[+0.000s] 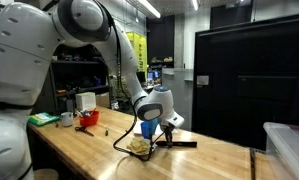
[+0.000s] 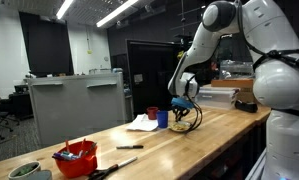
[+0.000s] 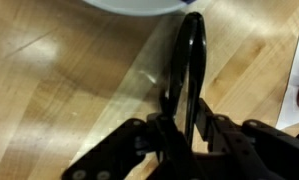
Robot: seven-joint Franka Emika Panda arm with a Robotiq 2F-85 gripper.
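Observation:
My gripper points down over the table, its dark fingers closed on a long black object (image 3: 194, 55). That object runs up the wrist view like a slim looped handle; what it is exactly, I cannot tell. Its far end comes close to a white rounded rim (image 3: 134, 5) at the top edge. In exterior view 1, the gripper is beside a yellowish plate (image 1: 139, 147) and a blue cup (image 1: 146, 128). The long black object (image 1: 179, 144) shows right of the plate there. The fingertips are too small to make out in the exterior views.
A red cup (image 2: 152, 112) and white paper (image 2: 141, 124) lie near the blue cup. A red basket (image 2: 76, 160) with tools stands at the table's other end, dark-handled tools (image 2: 114, 166) close by. The wooden table (image 2: 194, 153) is mostly clear between.

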